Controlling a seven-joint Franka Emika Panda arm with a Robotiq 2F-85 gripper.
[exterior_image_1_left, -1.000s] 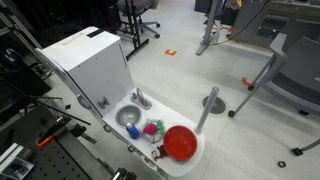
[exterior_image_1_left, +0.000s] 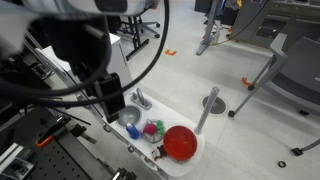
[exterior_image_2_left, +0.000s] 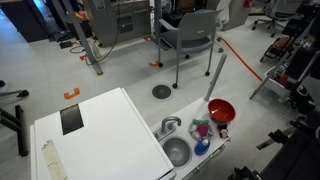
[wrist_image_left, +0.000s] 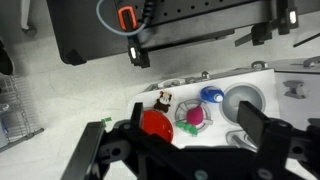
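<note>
Seen from the wrist, my gripper is open, its two black fingers wide apart with nothing held. Below the gap lie a pink item (wrist_image_left: 195, 116) and a green item (wrist_image_left: 188, 128) on a pale dish. Toward the left finger is a red bowl (wrist_image_left: 157, 124); a small brown figure (wrist_image_left: 163, 101) lies at its edge. A blue item (wrist_image_left: 212, 94) sits beside the round sink basin (wrist_image_left: 243, 100), toward the right finger. Exterior view 2 shows the red bowl (exterior_image_2_left: 221, 112) and basin (exterior_image_2_left: 177, 151) uncovered.
A tall faucet (exterior_image_2_left: 168, 125) rises by the basin. A white box-like surface (exterior_image_2_left: 95, 145) stands beside the sink counter, and an upright grey post (exterior_image_2_left: 216, 76) is near the bowl. Beyond are open floor and a grey chair (exterior_image_2_left: 190, 32).
My dark arm has come into the left of exterior view 1, large and blurred, now covering most of the white box. The bowl and small items look unmoved.
</note>
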